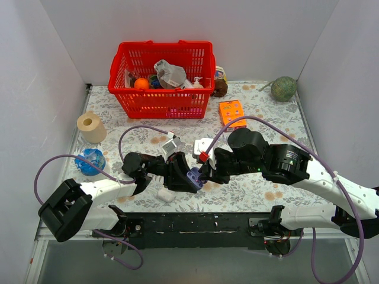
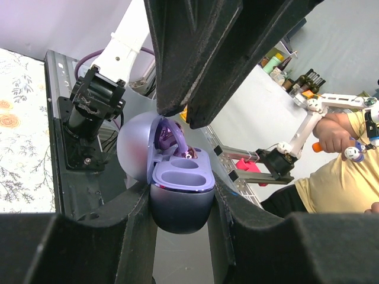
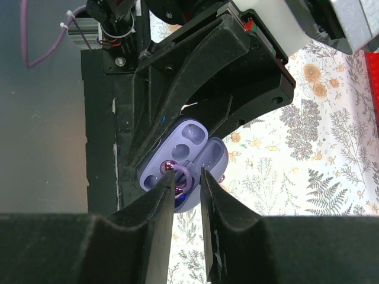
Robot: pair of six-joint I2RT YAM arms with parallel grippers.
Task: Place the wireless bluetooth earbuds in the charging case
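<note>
My left gripper is shut on the sides of the lilac charging case, whose lid stands open. In the top view the case is held above the table, near its front edge. A lilac earbud with a hooked loop and shiny magenta ends sits at one end of the case; how deep it is seated I cannot tell. The wells at the other end are empty. Just over the earbud, my right gripper is open, its fingertips apart with nothing clearly held between them. No second earbud is distinguishable.
The patterned table is clear on the right of the front. A white object lies beneath the left arm. Farther back are a red basket, an orange box, a paper roll and a blue item.
</note>
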